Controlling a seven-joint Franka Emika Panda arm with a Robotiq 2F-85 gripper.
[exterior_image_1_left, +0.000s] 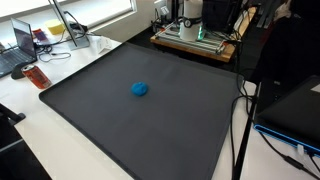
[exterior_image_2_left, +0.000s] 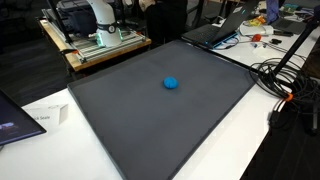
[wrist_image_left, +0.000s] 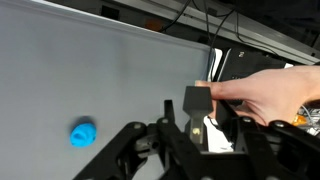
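Note:
In the wrist view my gripper stands part open. A small block (wrist_image_left: 199, 99), dark and orange-brown, sits between its fingers, with a person's hand (wrist_image_left: 275, 92) reaching in from the right and touching it. Whether the fingers press on the block cannot be made out. A round blue object (wrist_image_left: 83, 133) lies on the grey mat at the left of this view. In both exterior views the blue object (exterior_image_1_left: 140, 89) rests alone on the dark mat (exterior_image_1_left: 150, 125), and the gripper is out of sight there.
A red can (exterior_image_1_left: 37, 77) stands left of the mat, with a laptop (exterior_image_1_left: 27, 42) and cables behind it. A wooden-edged stand (exterior_image_2_left: 98, 48) holding white items is beyond one mat corner. Cables (exterior_image_2_left: 290, 88) lie on the table by the mat's edge. Most of the mat is clear.

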